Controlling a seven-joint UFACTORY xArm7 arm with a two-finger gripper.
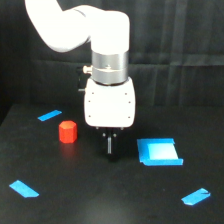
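Observation:
My gripper (111,150) points down over the middle of the black table, in front of the white arm end. Its dark fingers show as one narrow shape against the dark surface, so whether they meet or stand one behind the other is unclear. No object shows between them. To the left, apart from the gripper, a red block (68,132) rests on the table. On the right lies a blue-edged square (160,151) with a pale, lighter patch in its lower right part.
Strips of blue tape lie at the back left (50,115), front left (23,189) and front right (196,197). A dark curtain (180,60) hangs behind the table. The front middle of the table is bare.

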